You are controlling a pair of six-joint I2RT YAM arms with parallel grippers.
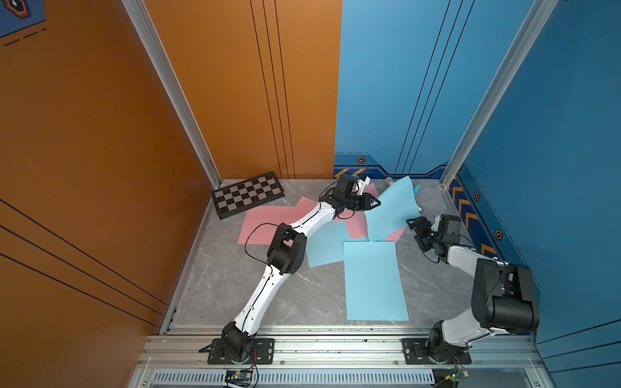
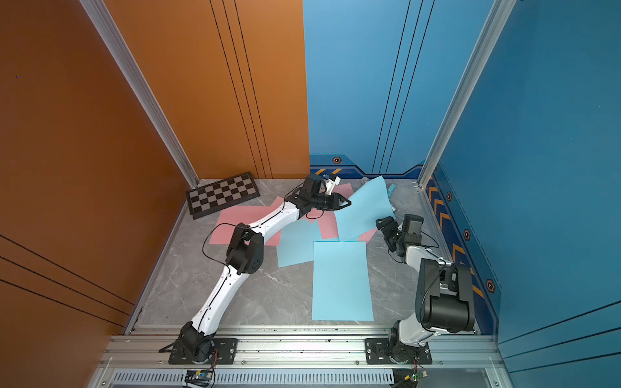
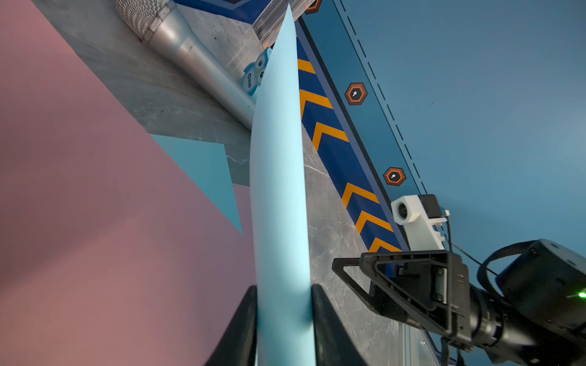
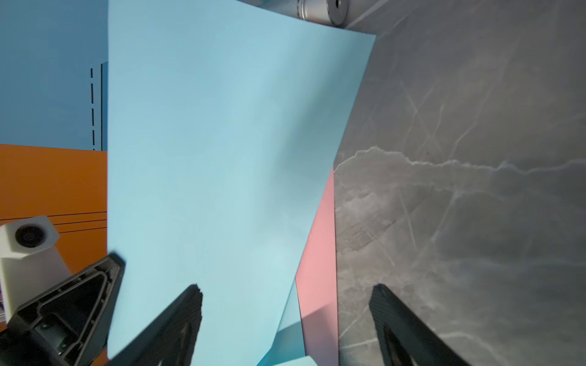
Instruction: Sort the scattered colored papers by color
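A raised light blue paper (image 1: 393,210) is pinched at its left edge by my left gripper, which is shut on it; the sheet curves upward. Close to the sheet's right side is my right gripper, its fingers spread apart with no paper gripped in the top left view. Pink paper (image 3: 122,231) lies beneath the raised sheet. Farther left lies more pink paper (image 1: 262,223). One blue paper (image 1: 375,281) lies flat at the front middle, and another blue paper (image 1: 325,245) lies beside it, partly overlapping pink sheets.
A checkered board (image 1: 248,194) lies flat at the back left. Behind the raised sheet lie a silver microphone (image 3: 201,67) and a small blue item (image 3: 256,72). Bare grey table (image 1: 278,304) shows at the front left.
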